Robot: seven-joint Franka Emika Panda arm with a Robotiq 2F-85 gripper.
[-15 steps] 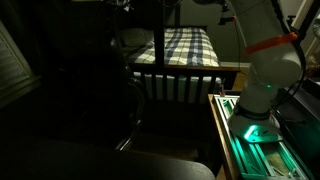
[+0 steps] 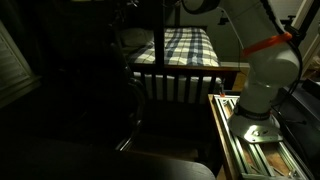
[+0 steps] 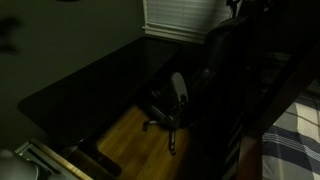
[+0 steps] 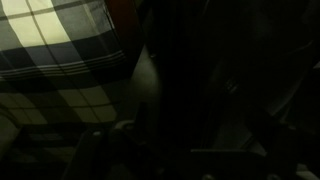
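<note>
The scene is very dark, and little detail shows. In the wrist view my gripper is at the bottom edge, its dark fingers apart, and no held object can be made out between them. A plaid cloth in dark and pale checks fills the left of that view, apparently the bedding seen at the back in exterior view 1. From its base at the right, my white arm rises and bends left along the top edge; the gripper's end is lost in the dark there.
A black table stretches toward the blinds, its visible top apparently bare. Beside it stands a dark office chair on a wooden floor. A slatted rail stands before the bed.
The light on the arm's base has turned from green to white. My arm's upper link has shifted slightly over the last second.
</note>
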